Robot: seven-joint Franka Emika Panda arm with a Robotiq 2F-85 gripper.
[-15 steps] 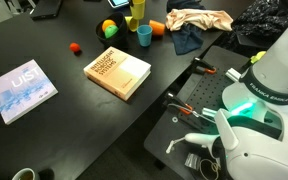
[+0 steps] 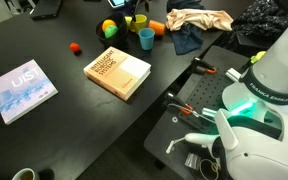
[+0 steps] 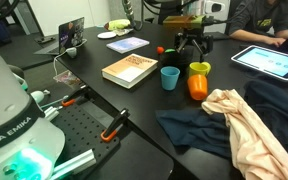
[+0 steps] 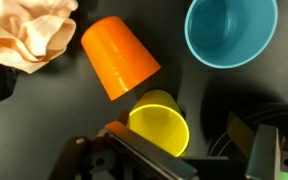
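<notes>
My gripper is open in the wrist view, its fingers wide apart and nothing gripped. A yellow cup (image 4: 159, 124) shows just beyond the left finger (image 4: 152, 152), which covers part of it. Above that, an orange cup (image 4: 120, 57) lies on its side. The blue cup (image 4: 230, 30) stands upright, its mouth showing. Near the right finger (image 4: 265, 152) is the black bowl (image 4: 220, 125), partly hidden. In exterior view 2 the gripper (image 3: 190, 43) is above the table behind the blue cup (image 3: 170, 78), yellow cup (image 3: 199, 69) and orange cup (image 3: 197, 88).
Fruit-like balls (image 2: 109, 28) sit in the bowl. A small red ball (image 2: 75, 47), an orange-covered book (image 2: 117, 73) and a pale book (image 2: 23, 91) lie nearby. Peach cloth (image 3: 246, 130) and dark cloth (image 3: 196, 130) are bunched on the right. Bare table lies between the books.
At the top of exterior view 1, the gripper and the yellow cup beside the bowl have shifted slightly. The blue cup, books and red ball stay where they were.
</notes>
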